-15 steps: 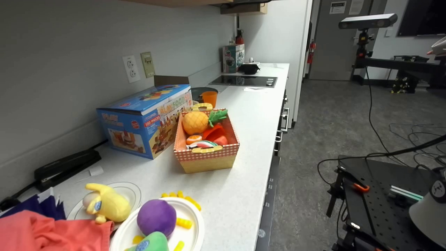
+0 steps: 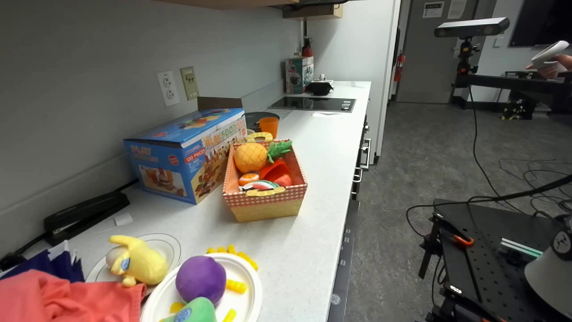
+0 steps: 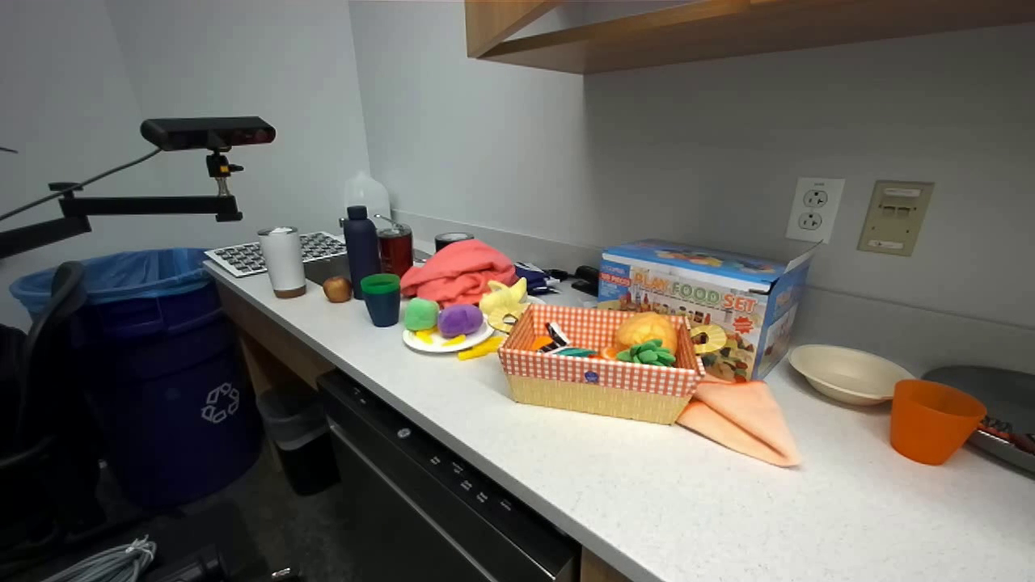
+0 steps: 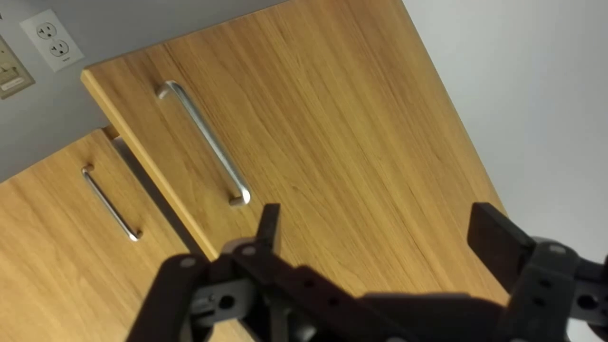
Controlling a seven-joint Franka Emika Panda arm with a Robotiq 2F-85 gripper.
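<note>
Only the wrist view shows my gripper; its two dark fingers stand wide apart with nothing between them. Beyond them are a wooden cabinet door [image 4: 342, 142] with a long metal handle [image 4: 208, 137] and a lower door with a shorter handle [image 4: 111, 205]. On the counter, a checkered basket [image 2: 266, 209] holds a toy pineapple [image 2: 250, 157] and other play food. A white plate [image 2: 252, 279] carries a purple plush [image 2: 201, 279], a green plush [image 2: 194, 311] and yellow pieces. Beside it is a yellow plush banana [image 2: 140, 263].
Behind the basket stands a blue play food box [image 3: 694, 291]. An orange cup [image 3: 933, 422], a beige bowl [image 3: 849, 390] and a peach napkin [image 3: 742, 427] are to its right. Bottles and a green-blue cup [image 3: 381, 302] crowd the far end. The counter's front strip is clear.
At the right edge of exterior view 1, a hand with a white controller has come further into view. The counter objects look the same.
</note>
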